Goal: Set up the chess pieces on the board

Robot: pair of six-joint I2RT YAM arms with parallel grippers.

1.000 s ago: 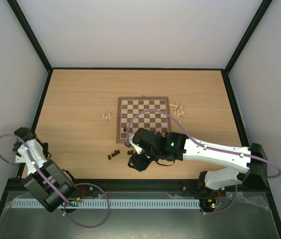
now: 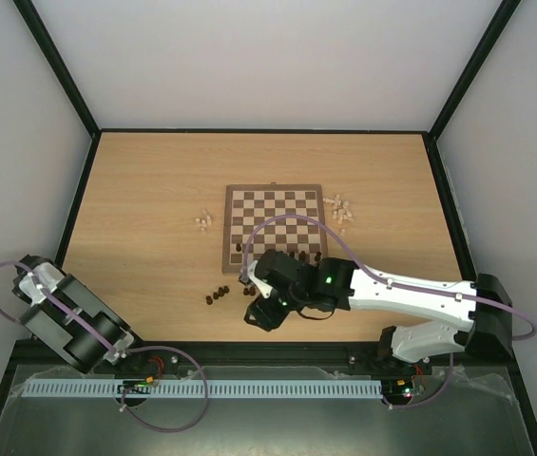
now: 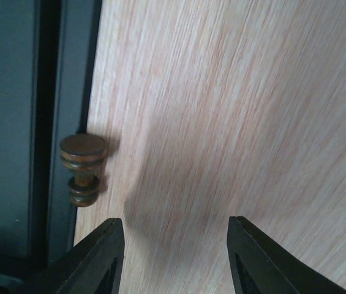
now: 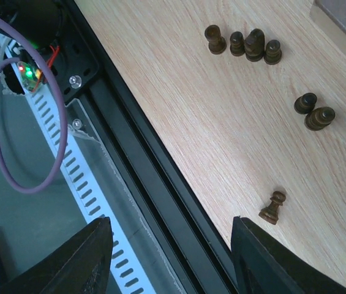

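The chessboard (image 2: 275, 214) sits mid-table, some dark pieces standing along its near rows, partly hidden by the right arm. In the left wrist view a dark piece (image 3: 82, 153) is at the table's edge against the black rail; my left gripper is beside it, fingertips apart, nothing visible between them. My right gripper hangs open over the near edge; below it a dark pawn (image 4: 272, 208) lies on its side, with several dark pieces (image 4: 254, 44) standing farther off.
Light pieces lie in groups left (image 2: 202, 220) and right (image 2: 338, 211) of the board. The table's back quarter is clear. A black rail (image 4: 148, 159) with cables borders the near edge.
The left arm has shifted at the far left, its wrist and upper housing moving slightly. The right arm has moved very little.
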